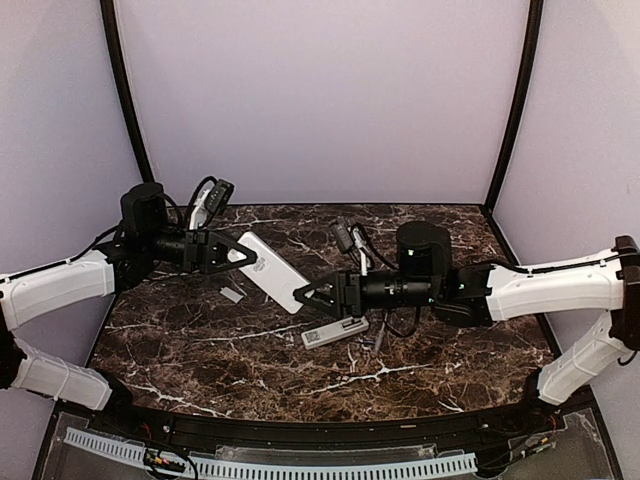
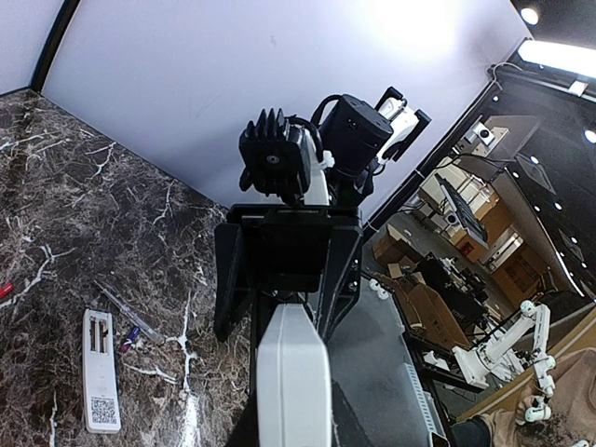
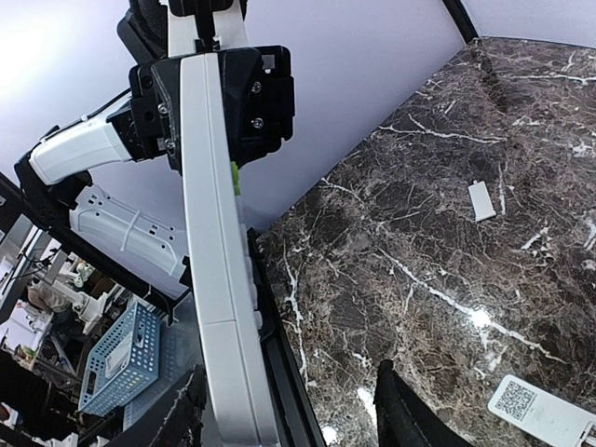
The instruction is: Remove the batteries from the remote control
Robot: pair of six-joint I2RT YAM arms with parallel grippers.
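Observation:
My left gripper [image 1: 240, 255] is shut on the upper end of a white remote control [image 1: 268, 270], held tilted in the air. My right gripper [image 1: 305, 295] is at its lower end; in the right wrist view its fingers [image 3: 396, 414] stand apart, with the remote between them near the left one. A second white remote [image 2: 101, 368] lies on the table with its battery compartment uncovered and batteries visible in it. A small white cover [image 1: 231, 295] lies on the table at the left.
A thin clear tool [image 2: 130, 312] and small coloured items lie beside the lying remote. The marble table [image 1: 450, 380] is otherwise mostly clear.

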